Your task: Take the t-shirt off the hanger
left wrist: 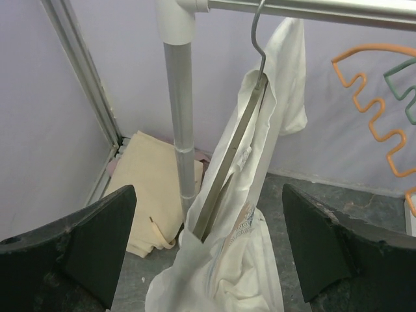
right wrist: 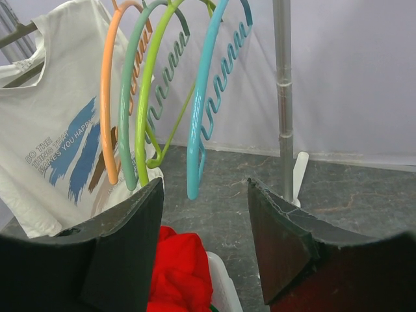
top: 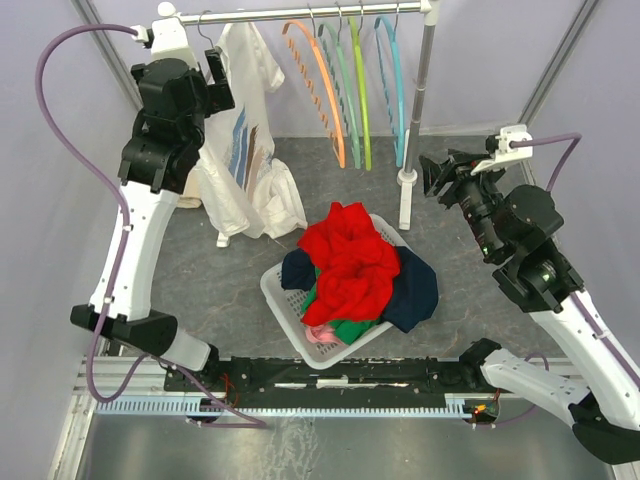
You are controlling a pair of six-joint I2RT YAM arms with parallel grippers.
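Observation:
The white t-shirt (top: 250,180) with a blue print hangs on a grey hanger (left wrist: 227,156) at the left end of the rail (top: 250,16). My left gripper stands open high at that end, facing the hanger and the shirt's top edge, with the hanger between its fingers in the wrist view but no visible grasp. My right gripper (top: 439,168) is open beside the right post, facing the coloured hangers, holding nothing; in its wrist view the shirt (right wrist: 65,130) is at the left.
Orange, green and blue hangers (top: 399,90) hang empty on the rail's right part. A basket (top: 285,312) of red, navy and green clothes sits in the middle. A beige folded cloth (left wrist: 143,195) lies behind the left post. Grey floor is clear around the basket.

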